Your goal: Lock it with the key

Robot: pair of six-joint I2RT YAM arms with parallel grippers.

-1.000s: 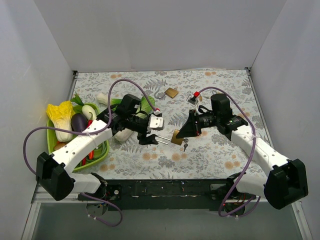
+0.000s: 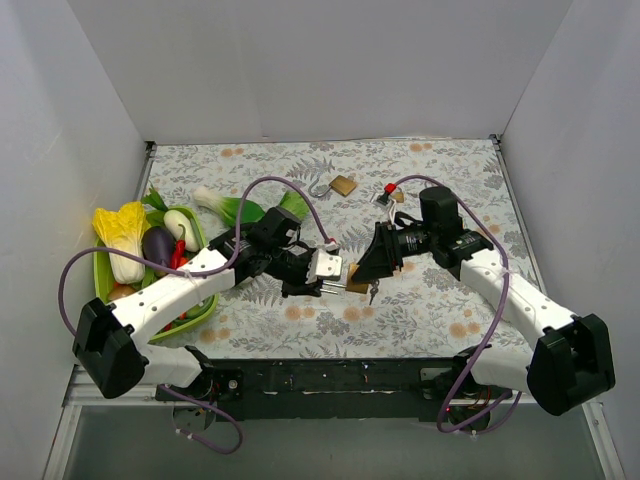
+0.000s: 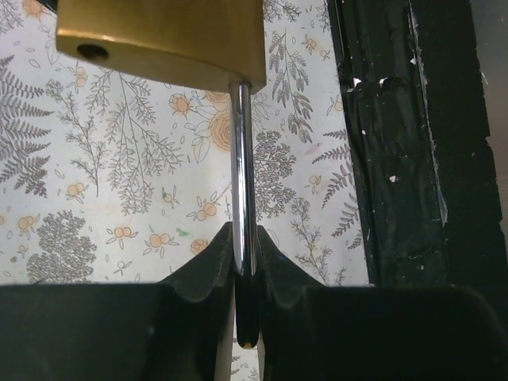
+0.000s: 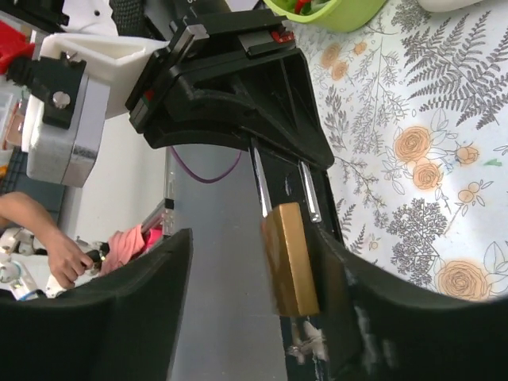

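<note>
A brass padlock [image 2: 355,280] [image 3: 163,40] [image 4: 292,258] hangs between my two grippers over the table. My left gripper is shut on the padlock's steel shackle, whose other leg shows in the right wrist view. My right gripper [image 2: 370,270] surrounds the body from the other side, its blurred fingers spread apart with the body visible between them; whether they touch it is unclear. Keys [image 2: 374,293] hang at the body's far end, blurred in the right wrist view.
A green bin [image 2: 105,270] of vegetables and leeks [image 2: 225,205] lie at left. A second padlock piece [image 2: 343,185] and a silver shackle [image 2: 318,188] lie toward the back. The table's dark front edge [image 2: 300,375] runs below the grippers.
My left gripper has moved right and slightly down, closing in on the padlock. The right arm has moved very little; the keys beside it hang slightly differently.
</note>
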